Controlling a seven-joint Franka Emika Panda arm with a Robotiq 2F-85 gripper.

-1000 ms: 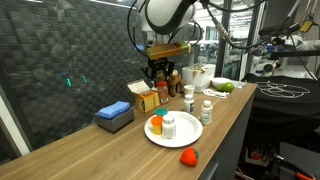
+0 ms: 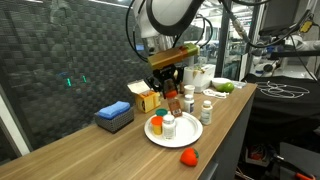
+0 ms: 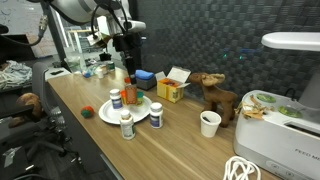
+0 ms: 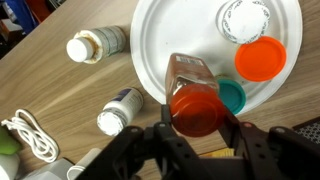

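Note:
My gripper is shut on an orange-capped bottle (image 4: 187,68), seen from above in the wrist view with its cap between the fingers. The bottle (image 2: 174,105) is upright over the back part of the white plate (image 2: 205,121); whether its base touches the plate cannot be told. On the plate are an orange cup (image 2: 157,125), a teal cup (image 4: 229,96) and a white-capped jar (image 2: 169,128). In exterior view 2 the bottle partly hides the cups behind it.
White-capped bottles (image 4: 121,111) stand beside the plate. A strawberry (image 2: 189,157) lies near the table edge. Behind are a yellow box (image 3: 173,86), a blue cloth on a dark basket (image 2: 115,119) and a brown toy animal (image 3: 216,92). Bare table (image 2: 95,155) extends to the left in exterior view 1.
In exterior view 1, my gripper and the orange-capped bottle have come forward and lower, from behind the plate to over its back part. The other objects have stayed put.

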